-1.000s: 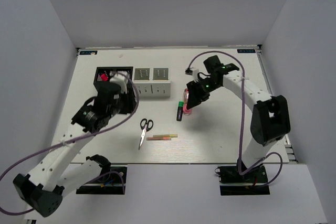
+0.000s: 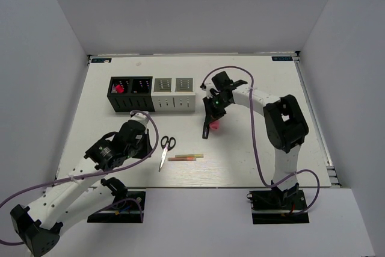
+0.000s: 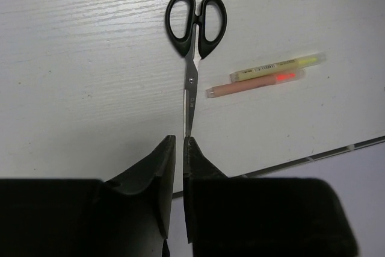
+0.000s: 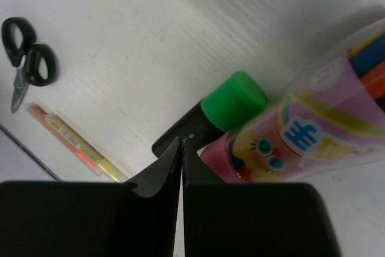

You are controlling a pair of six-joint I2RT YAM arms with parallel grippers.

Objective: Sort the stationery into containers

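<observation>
Black-handled scissors lie left of two highlighters, one yellow and one orange, which rest side by side. My left gripper is slightly open, with an empty narrow gap between its fingers; in the top view it is left of the scissors. My right gripper is shut, nothing showing between its fingers. It hovers over the black stick with a green cap and the clear, pink-printed tube lying against it. In the top view that arm hides the green cap and most of the tube.
At the back stand a black two-part container with a red item in its left compartment, and a white two-part container beside it. The table's right side is clear.
My right gripper has moved left over the green-capped stick and the tube, now covering them from above. The left arm has swung away from the black container toward the front.
</observation>
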